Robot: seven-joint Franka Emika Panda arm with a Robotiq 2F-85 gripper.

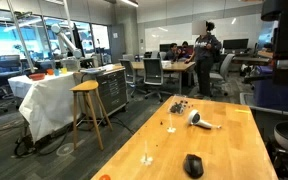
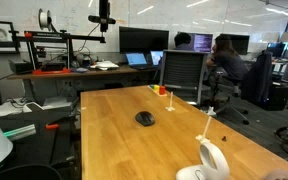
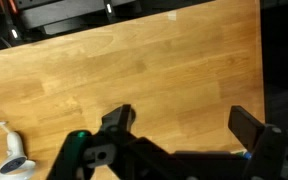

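These are the objects on the wooden table. My gripper stands open high over it, its dark fingers wide apart with only bare wood between them. A black computer mouse rests on the table in both exterior views; in the wrist view a dark shape near the left finger may be it. A white object with a handle lies beyond the mouse, and appears at the lower left in the wrist view.
Small white upright pieces stand on the table, and a cluster of small items sits toward its far end. A stool is beside the table. Much of the wooden surface is clear.
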